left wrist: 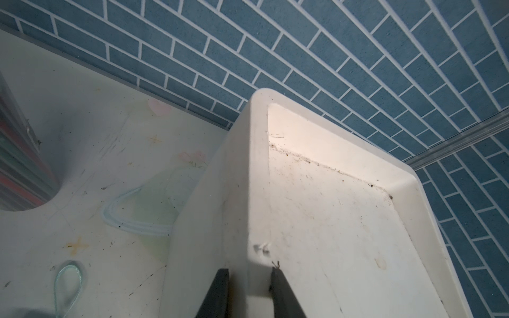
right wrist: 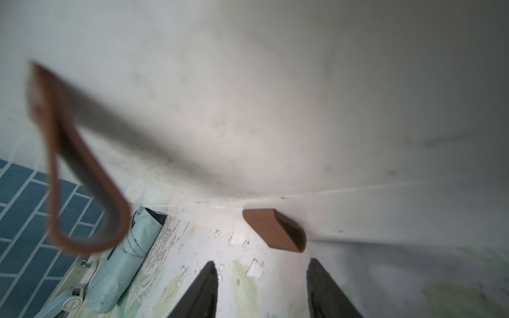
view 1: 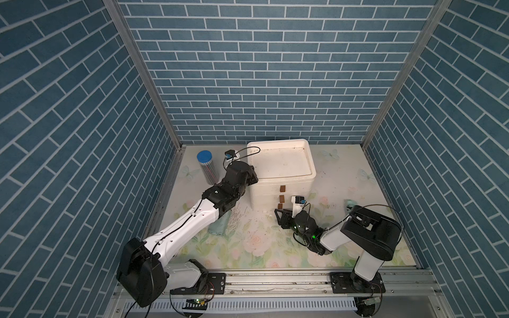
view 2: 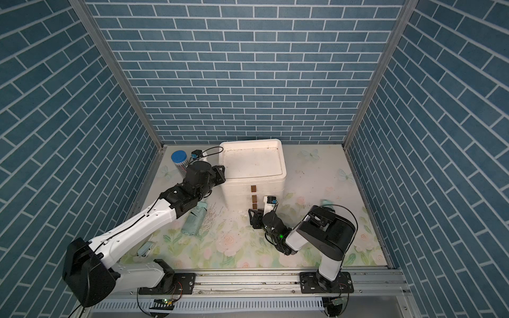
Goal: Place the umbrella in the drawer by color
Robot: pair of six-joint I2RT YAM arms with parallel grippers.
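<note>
A white drawer unit (view 2: pixel 238 196) with brown tab handles (right wrist: pixel 270 230) stands centre. My left gripper is shut on its upper rim, beside the top tray. My right gripper is open low at the unit's front, in front of a brown handle, with nothing between its fingers. A folded pale teal umbrella (view 2: pixel 193 217) lies left of the unit, partly under the left arm. Another teal item (view 1: pixel 351 204) at the right is mostly hidden by the right arm.
A clear cylinder with a blue lid (view 1: pixel 204 157) stands at the back left. The back right of the table is clear. Tiled walls enclose the table.
</note>
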